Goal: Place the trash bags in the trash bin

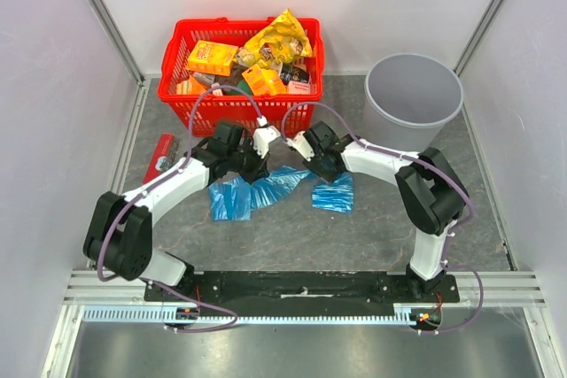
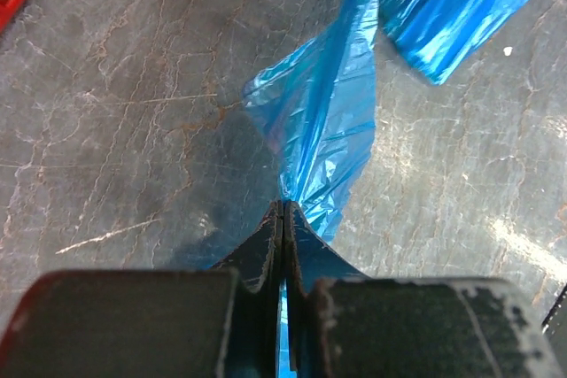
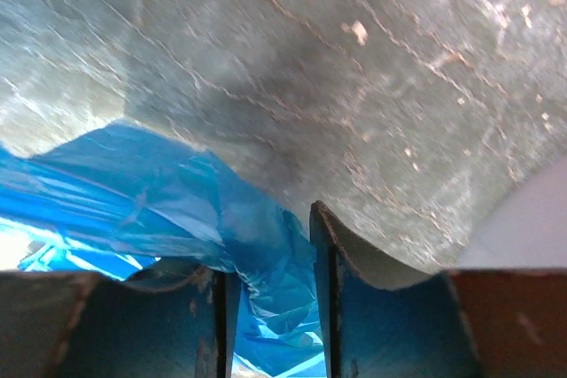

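Observation:
A blue plastic trash bag (image 1: 276,185) stretches between my two grippers, with loose ends hanging beneath each. My left gripper is shut on it, the thin plastic showing above and below the fingertips. In the right wrist view, a bunched part of the bag (image 3: 266,236) passes between the parted fingers of my right gripper, lying against the right-hand finger. The right-side end of the bag (image 1: 333,193) hangs in view from above. The pale grey trash bin (image 1: 390,133) stands at the back right, to the right of both grippers; no bag shows in its visible interior.
A red basket (image 1: 232,113) full of snack packets stands against the back wall, just behind the grippers. The red box (image 1: 159,158) lies at the left. Open grey floor (image 1: 399,227) extends in front of the bin.

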